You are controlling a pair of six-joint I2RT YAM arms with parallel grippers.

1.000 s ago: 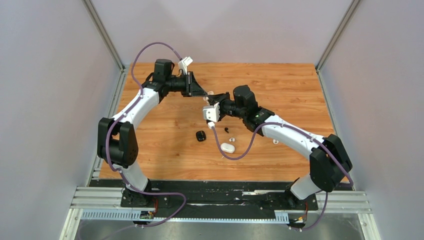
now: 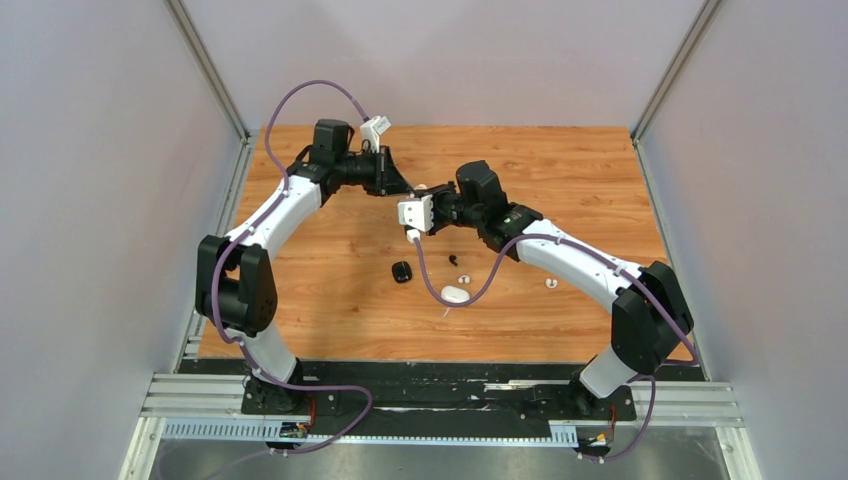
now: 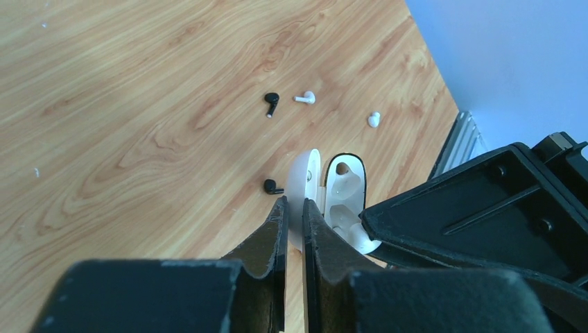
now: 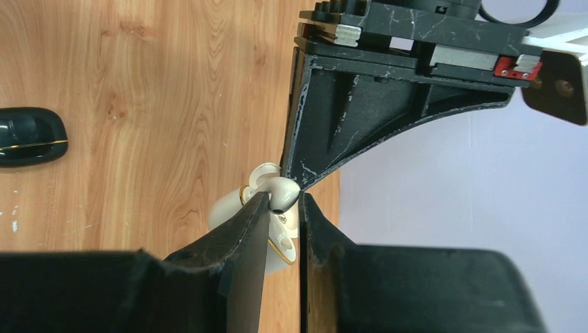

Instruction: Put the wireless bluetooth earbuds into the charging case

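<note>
An open white charging case (image 3: 345,187) is held upright by my left gripper, its fingers closed on the lid side. My right gripper holds a white earbud (image 4: 281,191) between its fingertips, right at the case's open cavities; whether it sits inside a slot is unclear. In the top view both grippers meet near the upper middle of the table, where the case is mostly hidden.
A black case (image 2: 401,272), a white case (image 2: 455,296), black earbuds (image 3: 272,100) and white earbuds (image 3: 305,97) lie loose on the table. Its right and back areas are mostly clear.
The right arm has shifted slightly up and leftward in the top view. The left arm has moved very slightly.
</note>
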